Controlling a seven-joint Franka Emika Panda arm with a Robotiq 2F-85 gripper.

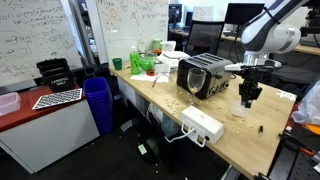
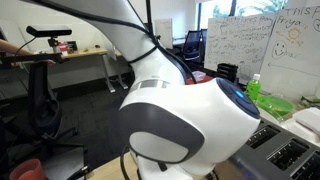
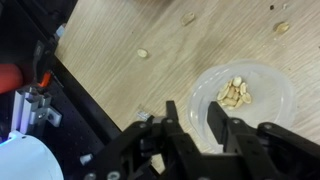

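A clear plastic cup with several pale nuts at its bottom shows in the wrist view. My gripper is open, its dark fingers at the cup's near left side. Part of the rim appears between the fingertips, though contact cannot be made out. From exterior view 1, the cup stands on the wooden table with the gripper right at it. The arm blocks the cup and fingers in exterior view 2.
Loose nuts lie on the table around the cup. A silver toaster, a wine glass and a white box stand toward the left. The table's edge runs nearby in the wrist view.
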